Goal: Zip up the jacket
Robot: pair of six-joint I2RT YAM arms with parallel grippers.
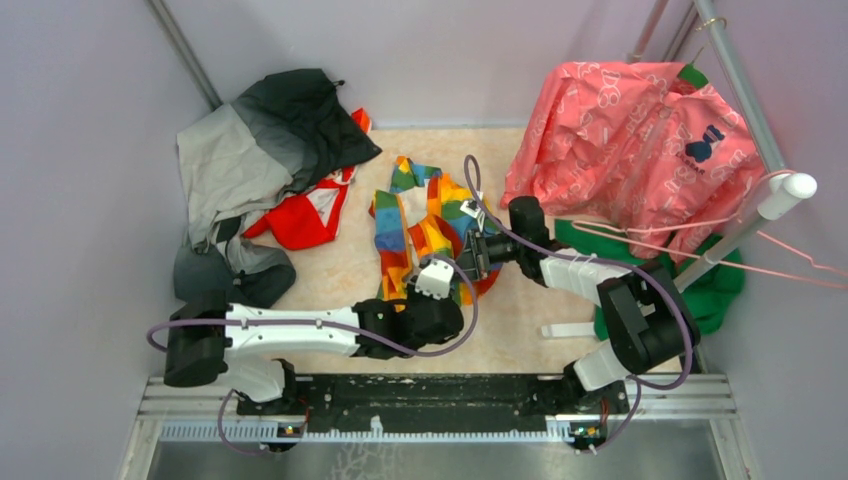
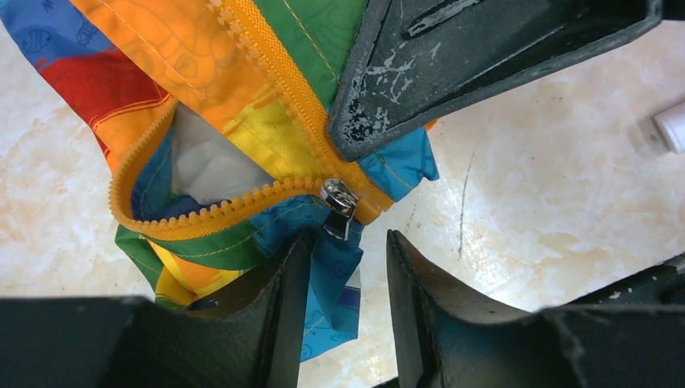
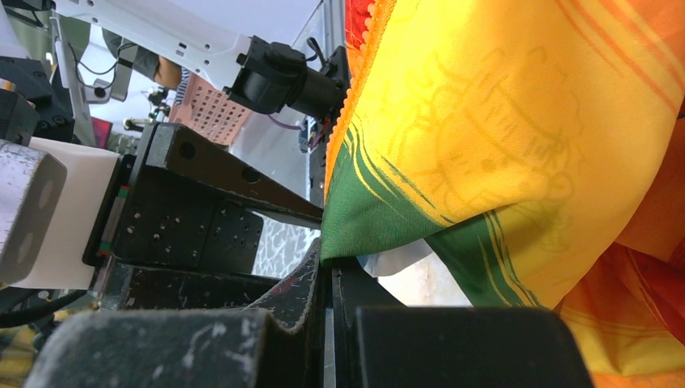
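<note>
The rainbow jacket (image 1: 390, 230) lies on the table between both arms. In the left wrist view the metal zipper pull (image 2: 339, 210) sits at the bottom of the orange zipper (image 2: 218, 212), where both tooth rows meet; above it they part. My left gripper is part open, fingertips just below the pull and either side of it, with no hold visible. My right gripper is shut at the green-and-yellow fabric edge beside the zipper; whether cloth is between its tips is hard to tell. Its dark body also shows over the jacket's upper right in the left wrist view.
Grey and red garments (image 1: 240, 150) are piled at left. A pink printed jacket (image 1: 620, 130) hangs from a rack (image 1: 735, 230) at right, over green cloth (image 1: 710, 300). A bare strip of table (image 1: 500, 340) shows at front.
</note>
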